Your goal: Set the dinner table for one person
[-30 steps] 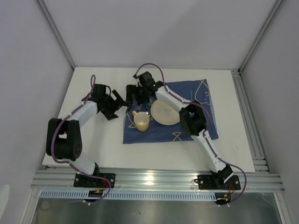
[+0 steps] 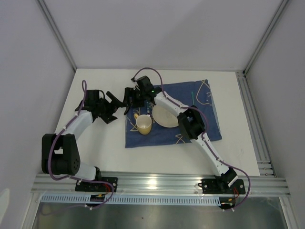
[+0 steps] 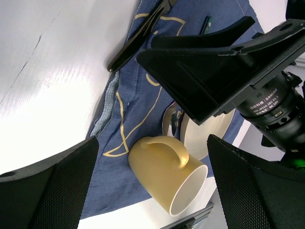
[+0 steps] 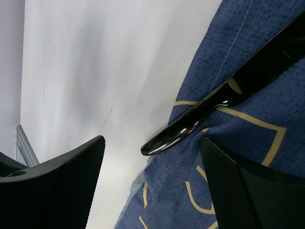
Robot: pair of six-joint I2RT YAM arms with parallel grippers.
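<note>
My right gripper [image 2: 127,101] is over the left edge of the blue cloth; in its wrist view [image 4: 149,150] its fingers stand apart around the handle end of a black knife [image 4: 186,124], which lies on the cloth [image 4: 248,138]. My left gripper [image 2: 114,106] is open and empty, just left of the right one. The yellow mug [image 3: 155,171] lies at the cloth's front left, beside the cream plate [image 2: 164,117]. Cutlery [image 3: 169,119] between them is partly hidden.
A thin green item [image 2: 192,98] lies at the cloth's back right. The white table [image 2: 105,148] is clear at front left and along the right side.
The left arm has drawn back a little leftward and toward the front. The right gripper has shifted slightly left and lower in the top view.
</note>
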